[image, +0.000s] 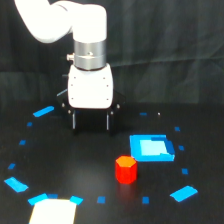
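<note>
In the camera view my gripper (91, 123) hangs over the back left of the dark table. Its two fingers stand well apart, and the space between them is empty. A red six-sided block (126, 170) stands upright on the table, nearer the camera and to the right of the gripper, clear of it. Behind and to the right of the block lies a blue square frame (136, 149) with a pale light-blue middle.
A cream square (53, 211) with blue edge pieces lies at the front left. Blue tape strips (184, 193) and small blue marks are scattered over the table. Open dark surface stretches between the gripper and the red block.
</note>
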